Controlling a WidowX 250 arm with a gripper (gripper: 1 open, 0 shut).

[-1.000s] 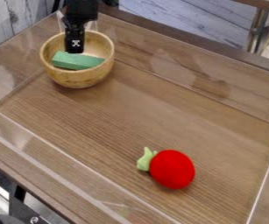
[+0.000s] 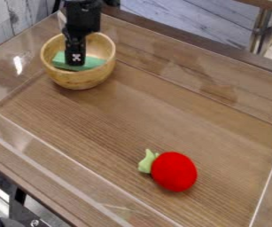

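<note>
My black gripper reaches down from the top edge into a wooden bowl at the back left of the table. Its fingers look close together, low in the bowl over a green block; whether anything is between them cannot be made out. The gripper hides part of the block. A red tomato-like object with a pale green top lies at the lower right.
The wooden table is clear through its middle and right except for the red object. A slatted grey wall stands at the upper left, and a shelf or rail edge is at the top right.
My gripper has moved down into the bowl, over the green block, which is now more covered by it. The red object has not moved.
</note>
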